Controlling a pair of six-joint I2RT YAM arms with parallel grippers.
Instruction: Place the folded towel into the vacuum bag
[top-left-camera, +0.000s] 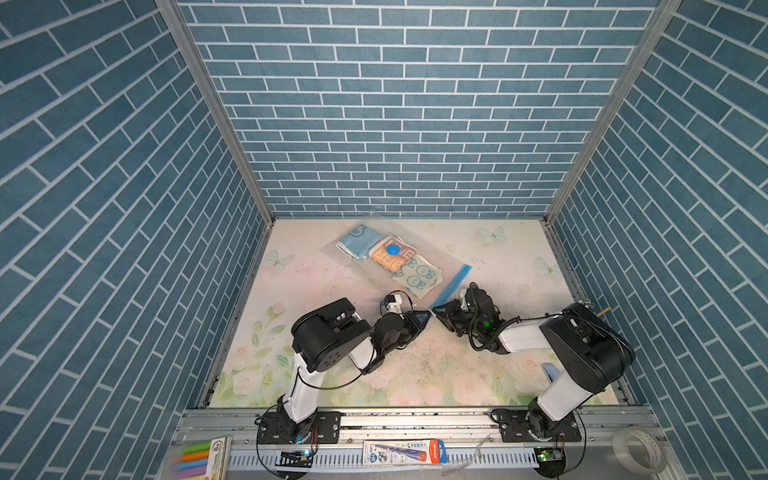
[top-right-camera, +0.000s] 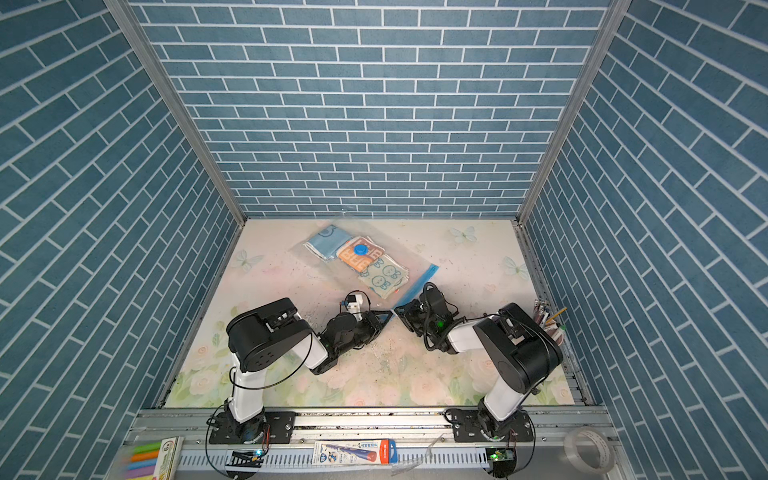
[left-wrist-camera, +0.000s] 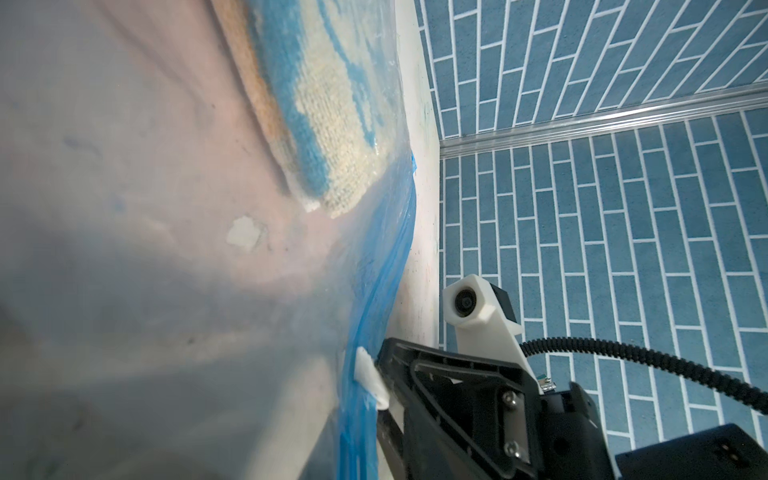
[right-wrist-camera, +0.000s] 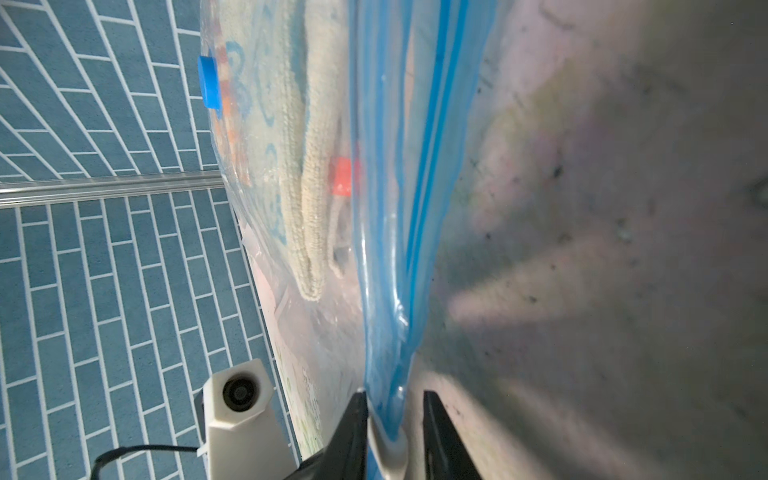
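The clear vacuum bag (top-left-camera: 352, 268) lies diagonally on the table with folded towels inside: blue (top-left-camera: 358, 240), orange (top-left-camera: 388, 254) and patterned (top-left-camera: 420, 276). A blue valve (top-left-camera: 393, 249) sits on it. Its blue zipper strip (right-wrist-camera: 416, 200) runs toward me at the near right end. My left gripper (top-left-camera: 424, 316) is at the strip's near end; in the left wrist view a white slider piece (left-wrist-camera: 369, 376) is at its fingertips on the strip, and whether the gripper is open or shut is hard to judge. My right gripper stands open, fingers around the strip beside a white piece.
Tiled walls enclose the table (top-left-camera: 296, 320) on three sides. Free table surface lies left and right of the bag. A holder of pens (top-right-camera: 548, 320) is at the right edge; a tape roll (top-right-camera: 589, 449) lies outside the front rail.
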